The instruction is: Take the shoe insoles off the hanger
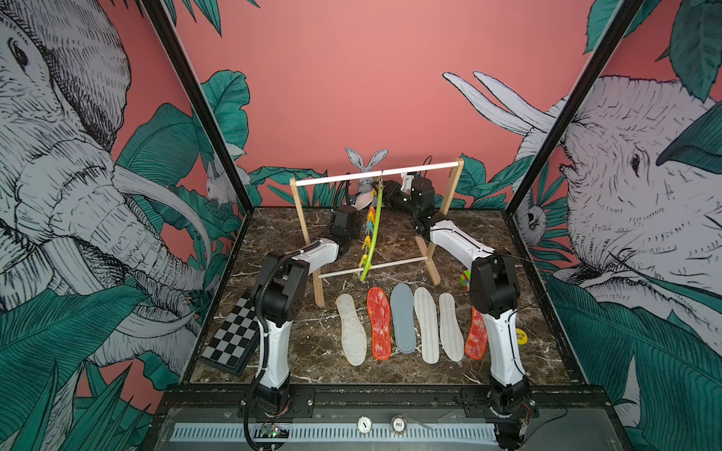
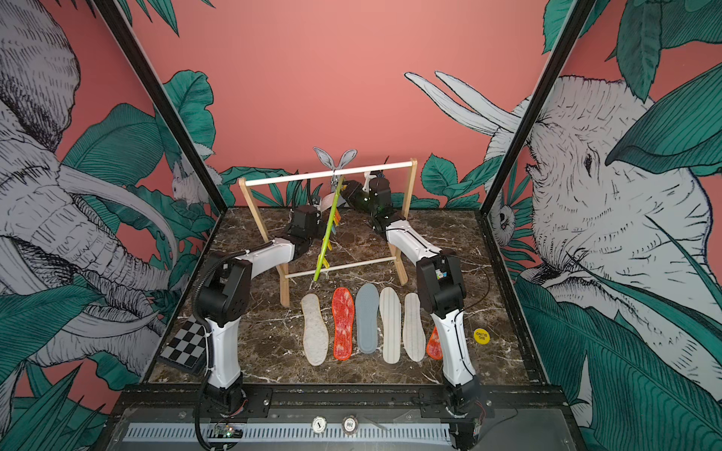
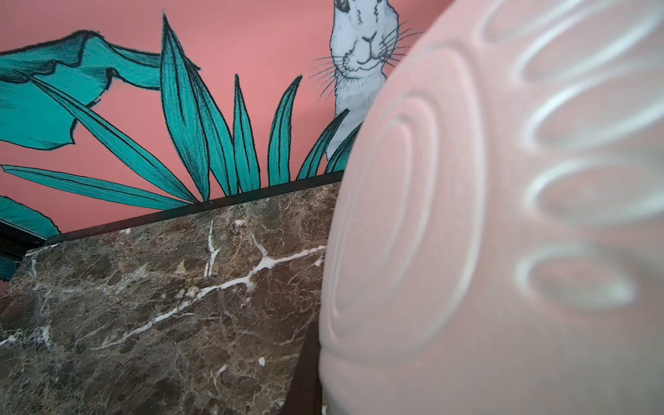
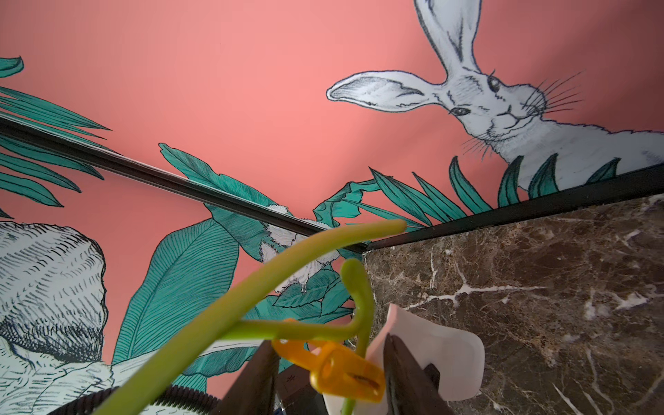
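A green hanger [image 1: 373,236] [image 2: 328,233] with coloured clips hangs from the white top bar of the wooden rack [image 1: 338,177]. A pale pinkish insole [image 3: 484,207] is by the clips at the back, filling the right of the left wrist view. My left gripper is to the left of the hanger, its fingertips hidden; the pale insole is held between them. My right gripper is at an orange clip [image 4: 346,373] in the right wrist view, fingers either side of it; whether they grip it is unclear.
Several insoles [image 1: 404,319] in white, red and grey lie in a row on the front of the marble table [image 2: 496,368]. A checkered board [image 1: 225,338] lies at front left, a yellow disc [image 2: 481,335] at front right. The rack's legs stand beside both arms.
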